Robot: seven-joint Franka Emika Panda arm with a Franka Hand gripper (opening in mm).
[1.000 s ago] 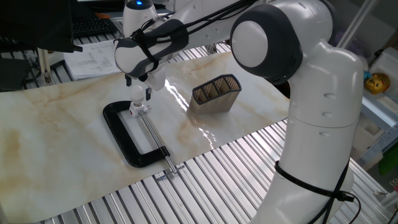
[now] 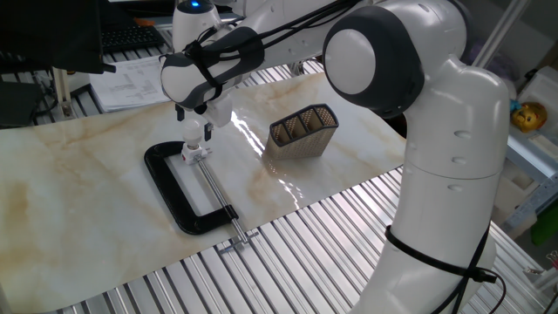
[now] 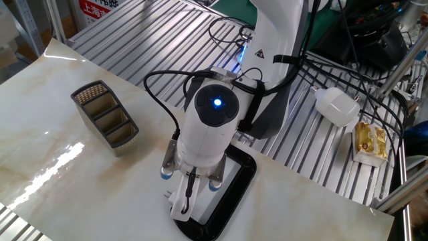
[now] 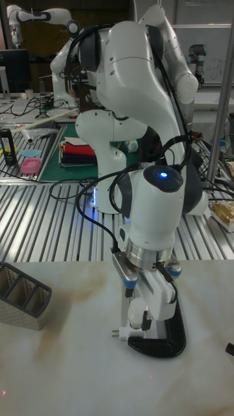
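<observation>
My gripper (image 2: 194, 123) points down over one end of a black C-clamp (image 2: 167, 194), which lies flat on the marbled sheet. Its dark fingertips (image 2: 207, 132) stand apart, with a white rounded piece (image 2: 193, 133) between or just behind them. Whether they press on it, I cannot tell. Just below is a white plug (image 4: 125, 334) with metal prongs, beside the clamp's black frame; whether it joins the rounded piece is unclear. In exterior view 2 the hand hides most of the fingers. The clamp's metal screw (image 2: 214, 187) runs toward the slatted table.
A beige organizer with open compartments (image 2: 301, 144) stands upright on the sheet, apart from the clamp. On the slats lie a white bulb-like object (image 3: 336, 107) and a gold-topped box (image 3: 370, 144). The sheet's left part in exterior view 1 is clear.
</observation>
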